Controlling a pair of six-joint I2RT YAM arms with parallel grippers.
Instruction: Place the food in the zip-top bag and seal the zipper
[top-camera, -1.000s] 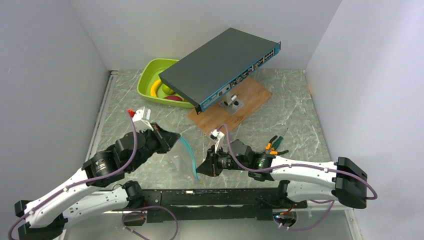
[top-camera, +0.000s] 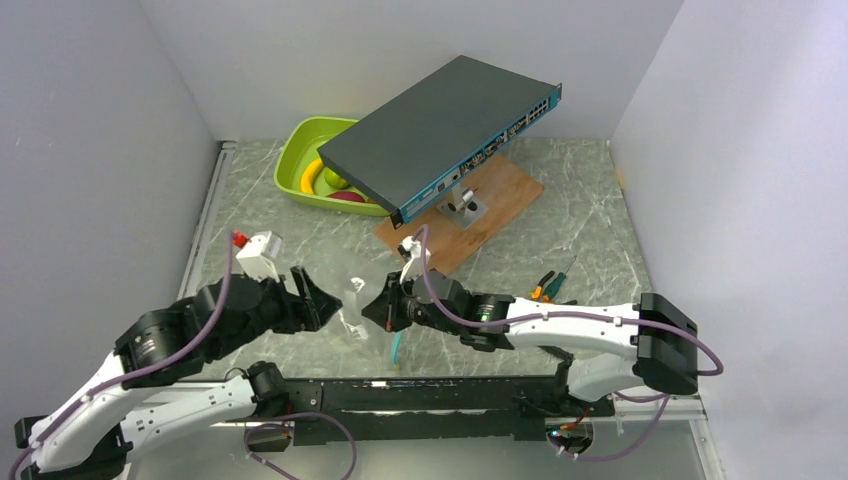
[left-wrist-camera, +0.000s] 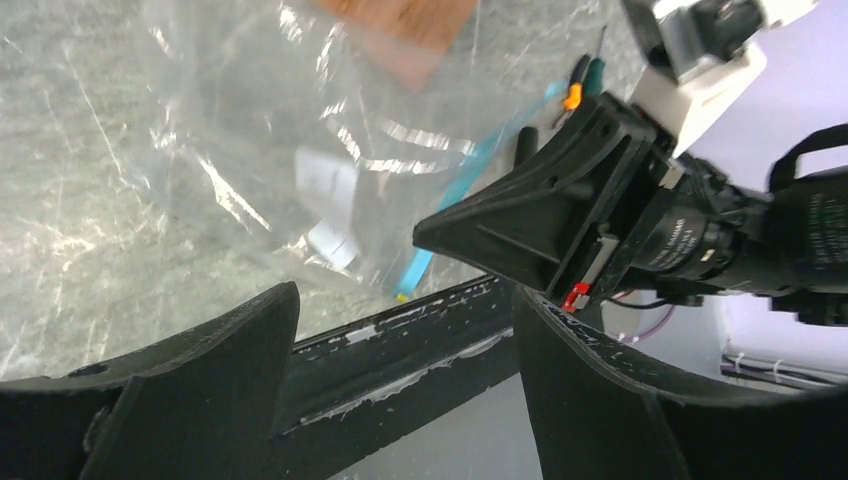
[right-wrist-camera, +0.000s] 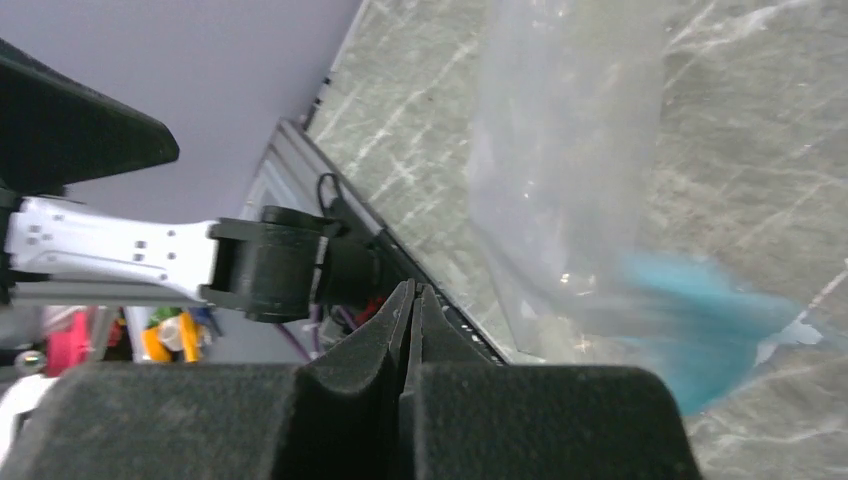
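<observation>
The clear zip top bag (left-wrist-camera: 240, 130) lies loose and crumpled on the counter, with its blue zipper strip (left-wrist-camera: 460, 190) to the right in the left wrist view. My left gripper (top-camera: 318, 300) hovers over its left side, fingers spread apart and empty. My right gripper is shut with nothing between its fingertips. In the right wrist view the zipper (right-wrist-camera: 710, 320) is blurred, lying beyond and to the right of those tips. The food, a banana (top-camera: 311, 178), a green fruit (top-camera: 335, 180) and a dark red item (top-camera: 347, 196), sits in the green basket (top-camera: 292, 160).
A dark rack unit (top-camera: 440, 130) on a wooden board (top-camera: 510, 190) overhangs part of the basket. Pliers and a screwdriver (top-camera: 556, 284) lie at the right, behind the right arm. The two grippers are close together. Counter at the back right is bare.
The left gripper has opened, let go of the zipper's upper end and moved left and toward the front. The right gripper has moved left, and the zipper has slipped from its tips. The bag has sagged down.
</observation>
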